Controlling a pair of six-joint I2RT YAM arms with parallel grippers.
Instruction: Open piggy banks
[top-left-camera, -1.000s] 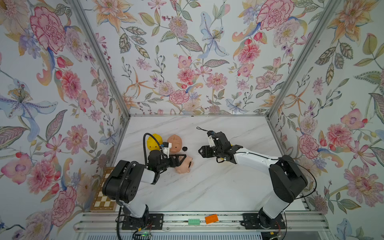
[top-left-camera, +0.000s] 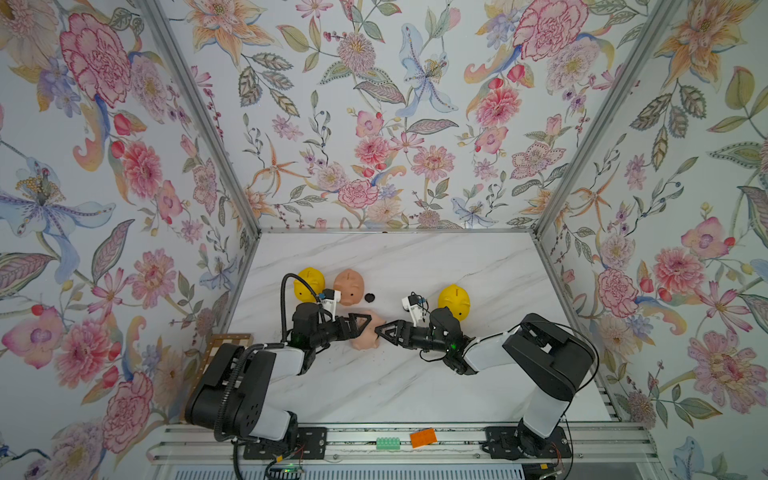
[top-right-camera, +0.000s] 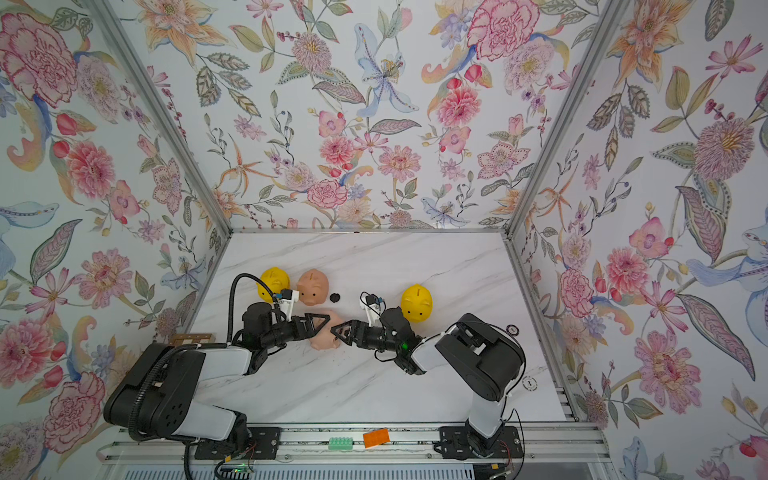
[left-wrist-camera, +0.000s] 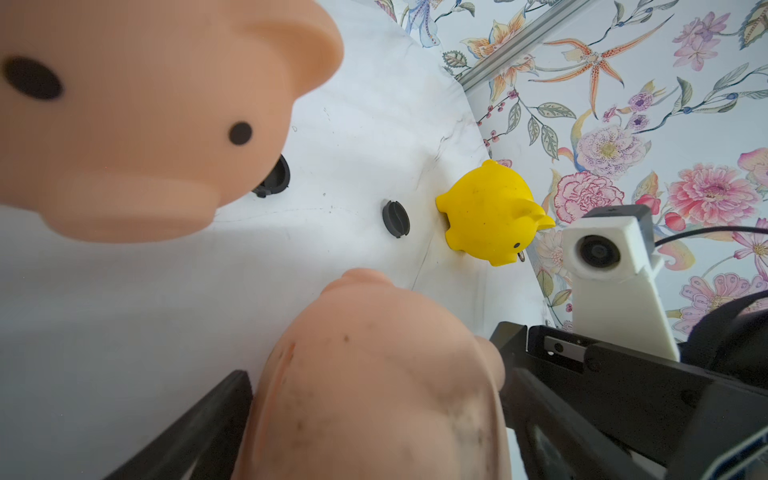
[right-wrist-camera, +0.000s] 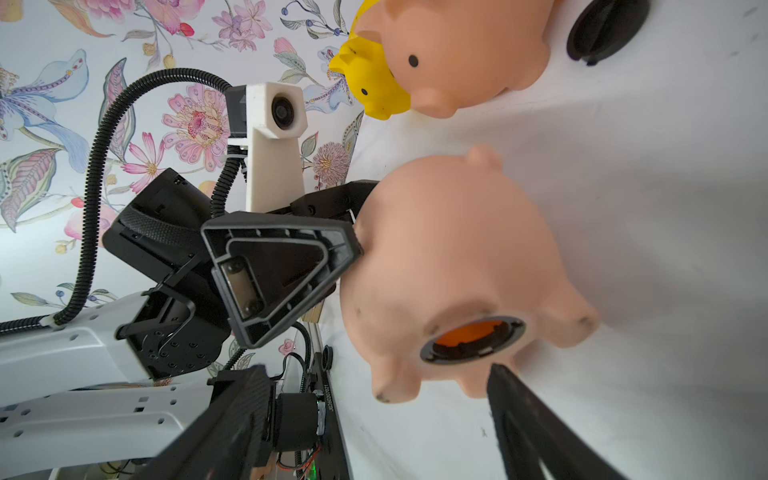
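A pink piggy bank (right-wrist-camera: 456, 240) lies tipped between my two grippers, its belly hole (right-wrist-camera: 472, 338) uncovered and orange showing inside. My left gripper stands open, fingers on either side of this pig; whether both touch it I cannot tell. From the other side my right gripper faces the hole, its fingers apart and nothing visible between them. Behind sits a second pink pig (top-left-camera: 349, 286) with a yellow pig (top-left-camera: 308, 281) beside it. Another yellow pig (top-left-camera: 454, 302) is partly hidden by the right arm.
A black plug (top-left-camera: 369, 297) lies beside the second pink pig. Another black plug (left-wrist-camera: 396, 218) rests near the right yellow pig. A checkered board (top-left-camera: 214, 345) is at the left edge. The table's back is clear.
My right gripper has moved left and toward the front, up to the pig's open side. The plug near it is now hidden in the top left view. The left gripper has barely shifted.
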